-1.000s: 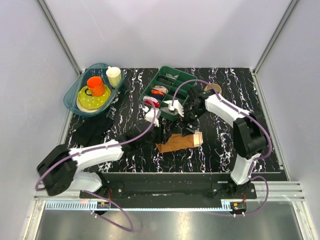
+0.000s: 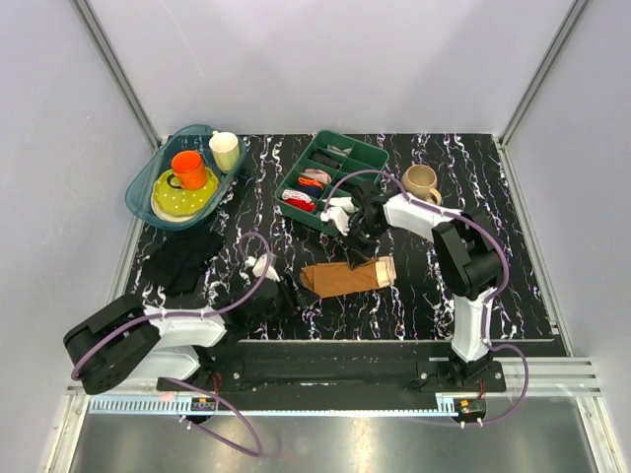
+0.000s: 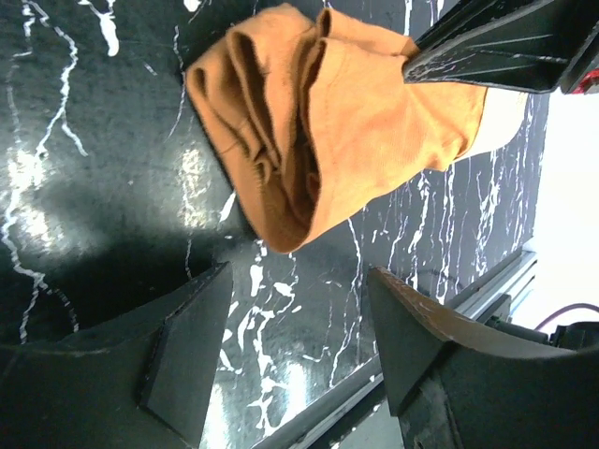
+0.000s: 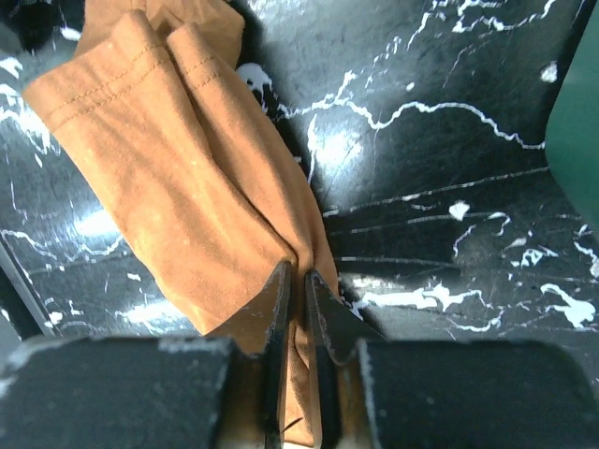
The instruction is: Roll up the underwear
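The orange underwear [image 2: 335, 281] lies folded in a long strip on the marble table, with a cream band at its right end. My right gripper is shut on a creased fold of it. My left gripper stands open at the left end, its fingers just short of the bunched edge of the orange cloth [image 3: 374, 131], nothing between them.
A green divided box [image 2: 327, 148] with small items stands behind the underwear. A beige mug [image 2: 420, 178] is at back right. A blue basket [image 2: 148, 182] with dishes and mugs is at back left, black cloth [image 2: 168, 261] in front of it.
My left gripper pulled back to the lower left. The right gripper came slightly down, and the underwear shifted a little left.
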